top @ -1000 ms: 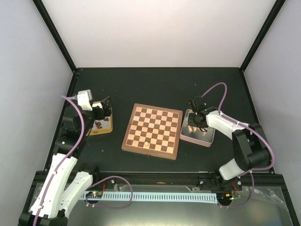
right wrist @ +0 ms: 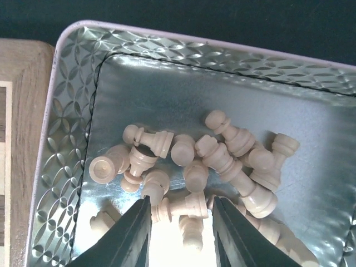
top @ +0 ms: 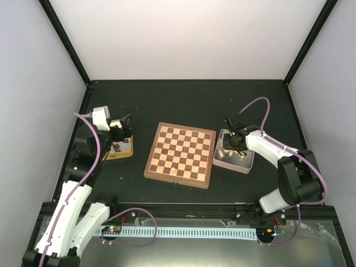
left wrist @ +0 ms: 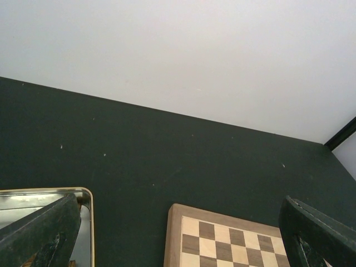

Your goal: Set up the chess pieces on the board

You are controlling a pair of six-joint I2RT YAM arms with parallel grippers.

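The chessboard lies mid-table with one light piece near its front edge. A pink-rimmed metal tray to its right holds several light pieces, lying jumbled in the right wrist view. My right gripper hangs open over them, its fingertips near a lying piece, nothing clearly held. My left gripper stands open above a gold-rimmed tray of dark pieces at the left.
The dark tabletop is clear behind the board and trays. Walls enclose the back and sides.
My right arm has shifted very slightly to the right over the tray since one second ago. The left arm and the board look unchanged.
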